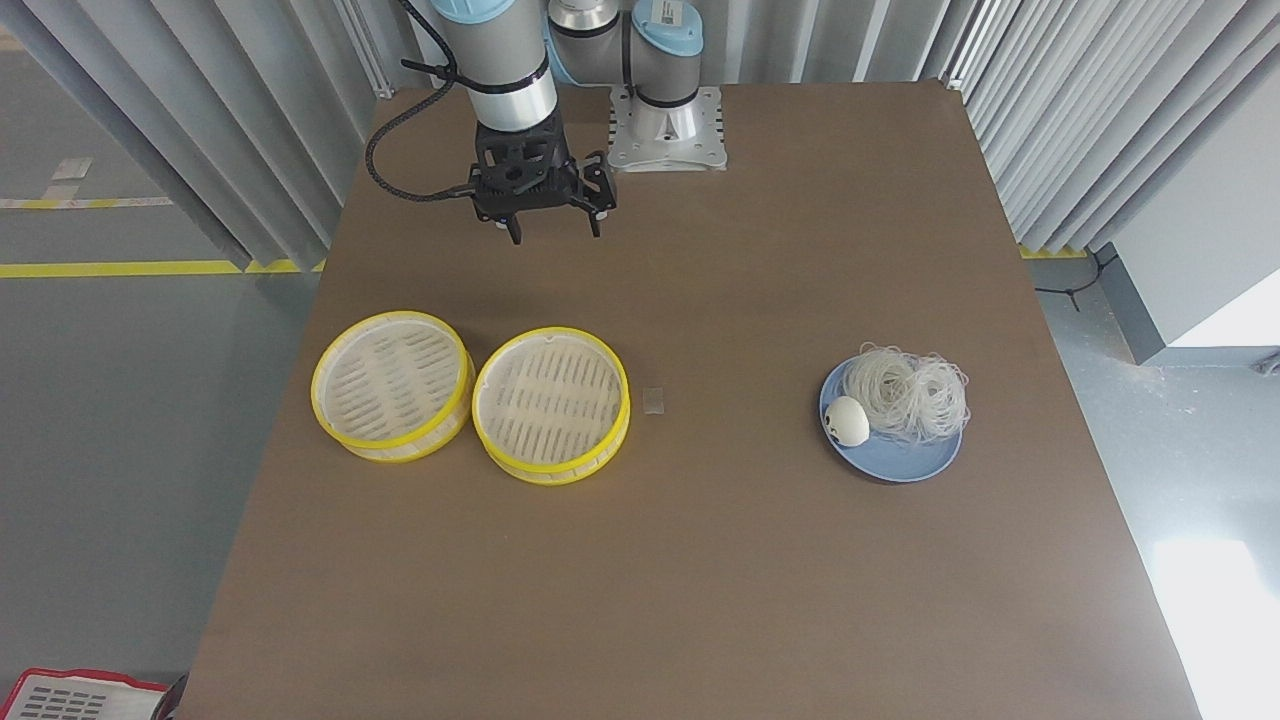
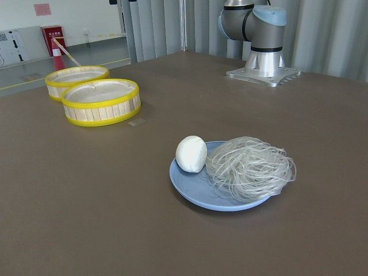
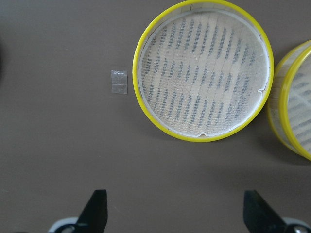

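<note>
My gripper (image 1: 554, 228) hangs at the back of the table, above and behind two round yellow-rimmed steamer baskets (image 1: 392, 382) (image 1: 551, 402). Its two fingers stand wide apart with nothing between them; in the wrist view they frame bare tabletop below the baskets (image 3: 203, 73). On the right of the table a blue plate (image 1: 894, 468) holds a white egg-shaped item (image 1: 846, 421) and a pile of white noodle-like strands (image 1: 914, 392), also clear in the left view (image 2: 250, 169).
A small clear tape patch (image 1: 654, 401) lies beside the right basket. The robot's base plate (image 1: 666, 150) sits at the back edge. The middle and front of the brown table (image 1: 696, 588) are bare.
</note>
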